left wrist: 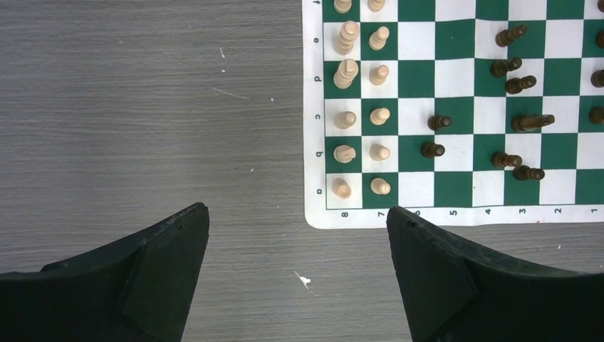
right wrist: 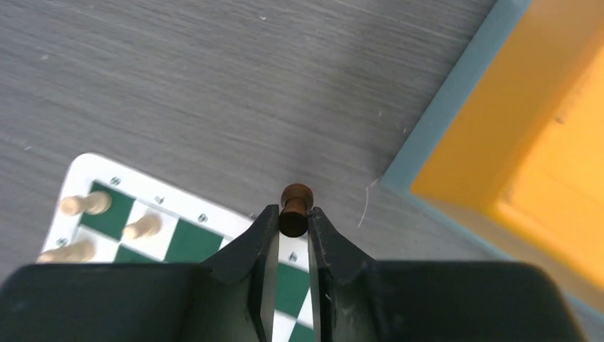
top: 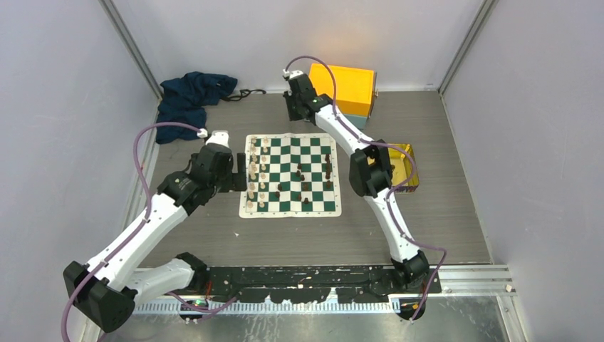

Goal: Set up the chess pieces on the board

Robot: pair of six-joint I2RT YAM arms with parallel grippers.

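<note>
The chessboard (top: pixel 290 211) has light pieces (left wrist: pixel 345 152) along its left side and dark pieces (left wrist: pixel 528 122) toward the middle and right. My right gripper is shut on a dark brown chess piece (right wrist: pixel 296 199), above bare table just beyond the board's far edge. My left gripper hangs near the board's left edge, its fingers wide apart with nothing between them.
An orange and blue box (top: pixel 343 82) stands behind the board. A yellow tray (top: pixel 402 167) is right of the board, partly under the right arm. Dark blue cloth (top: pixel 186 103) lies at back left.
</note>
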